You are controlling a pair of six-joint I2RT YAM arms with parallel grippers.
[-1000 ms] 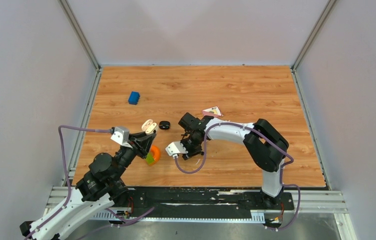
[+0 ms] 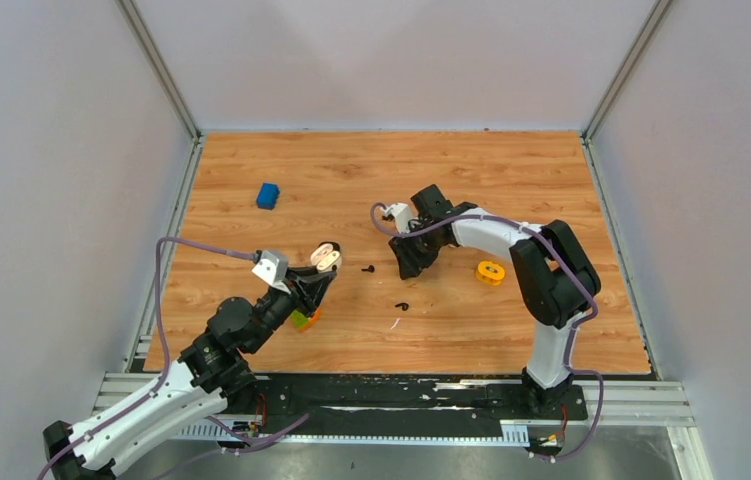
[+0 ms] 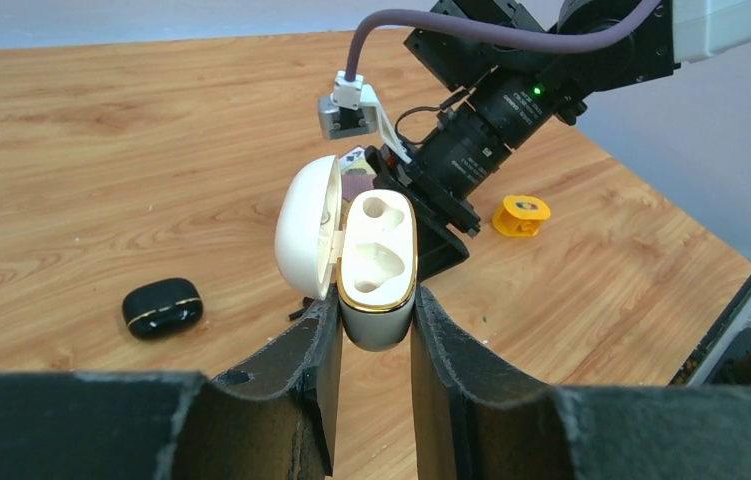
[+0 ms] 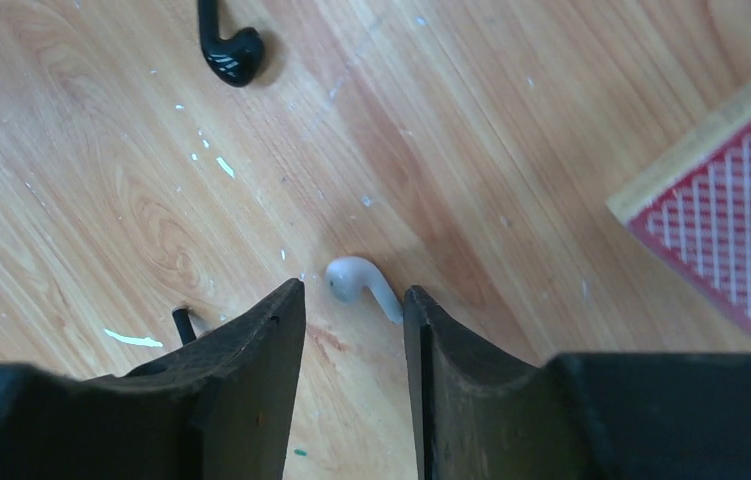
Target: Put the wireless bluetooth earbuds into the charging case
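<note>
The white charging case (image 3: 379,250) stands upright with its lid (image 3: 305,232) flipped open; both of its earbud slots look empty. My left gripper is shut on the lower part of the case, above the table. In the right wrist view a white earbud (image 4: 353,274) lies on the wood, between and just beyond the fingertips of my right gripper. That gripper is part open and no grip on the earbud shows. The top view has the right gripper (image 2: 408,272) low over the table, hiding this earbud.
Two black earbuds, one nearer the back (image 2: 368,268) and one nearer the front (image 2: 402,306), lie loose. A closed black case (image 3: 162,307) rests behind the white one. A yellow ring and a blue block (image 2: 268,196) stand farther off, and an orange-green object sits under my left gripper, partly hidden.
My right arm has moved right and back, uncovering the black earbuds and covering the red-and-white card. The left arm has carried the open white case a little right, partly hiding the black case in the top view.
</note>
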